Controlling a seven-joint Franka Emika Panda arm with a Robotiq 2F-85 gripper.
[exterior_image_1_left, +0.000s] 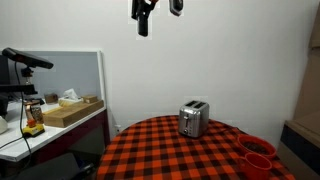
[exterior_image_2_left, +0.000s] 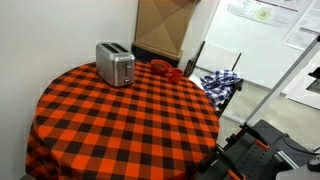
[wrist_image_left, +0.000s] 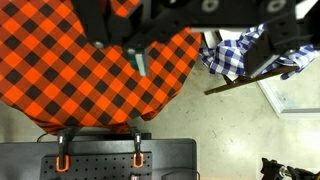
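Note:
My gripper (exterior_image_1_left: 143, 25) hangs high above the table in exterior view 1, at the top edge and well clear of everything on the cloth. Its dark parts blur across the top of the wrist view, so the state of its fingers does not show clearly. A silver two-slot toaster (exterior_image_1_left: 193, 118) stands upright near the back of the table; exterior view 2 also shows the toaster (exterior_image_2_left: 115, 65). To its right in exterior view 1 sit two red bowl-like vessels, the farther red vessel (exterior_image_1_left: 257, 146) and the nearer red vessel (exterior_image_1_left: 257, 168).
A red-and-black checked cloth (exterior_image_2_left: 128, 125) covers the table, with wide free room at its middle. White walls stand behind. A side shelf (exterior_image_1_left: 70, 112) holds boxes and small items at the left. A chair with a blue-checked cloth (exterior_image_2_left: 220, 82) stands beyond the table.

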